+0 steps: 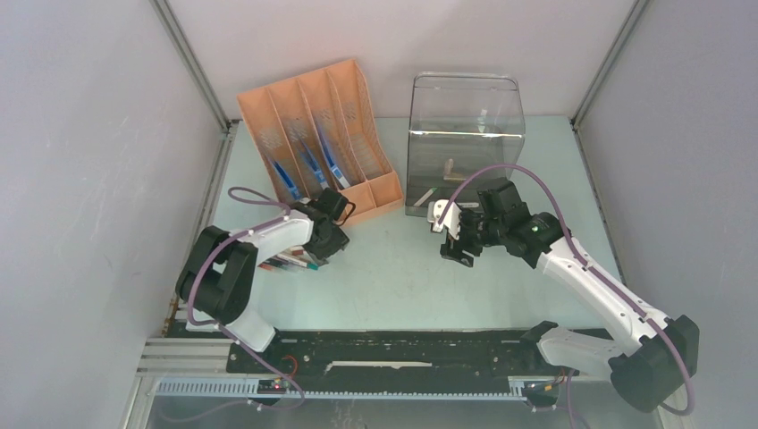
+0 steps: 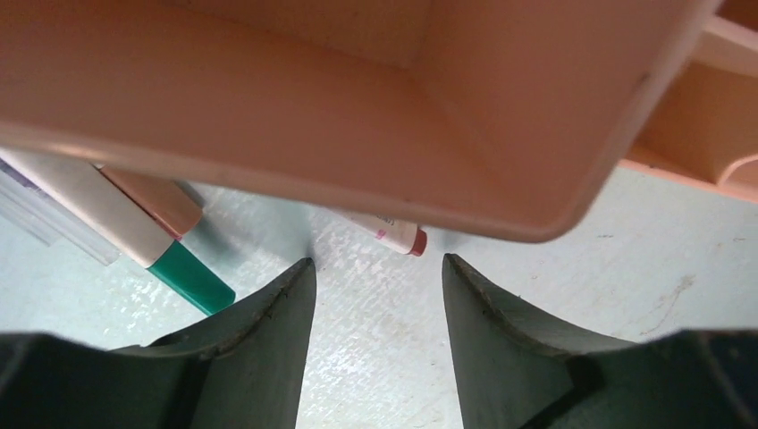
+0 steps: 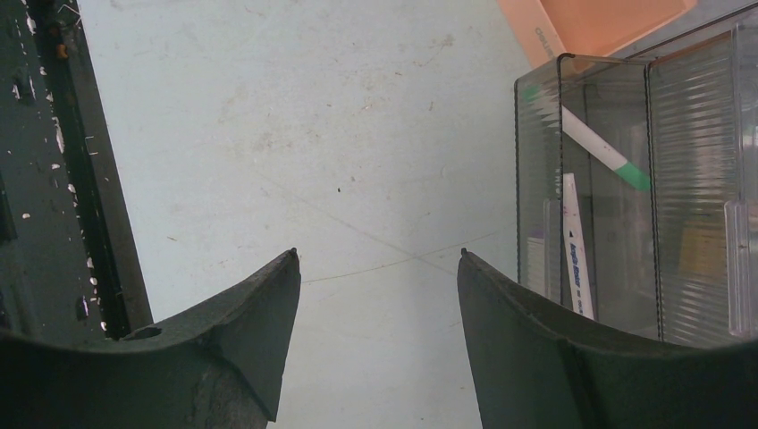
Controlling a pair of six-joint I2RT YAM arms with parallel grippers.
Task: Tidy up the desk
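Observation:
In the left wrist view my left gripper hangs low over the desk, its fingers apart. Between and beyond the fingertips shows the dark red end of a white marker (image 2: 393, 234), mostly hidden under an orange organizer edge (image 2: 357, 179); they do not grip it. Left of the fingers lies a white marker with a green cap (image 2: 192, 273) beside an orange-brown item (image 2: 156, 198) and a clear strip (image 2: 67, 219). My right gripper stands open and empty over bare desk, in front of the clear drawer box (image 3: 599, 67).
The orange organizer (image 1: 322, 134) holds several blue-and-white packets in its slots. Inside the clear box lie a green-capped marker (image 3: 594, 147) and a white stick (image 3: 576, 250). The desk's middle and front are clear.

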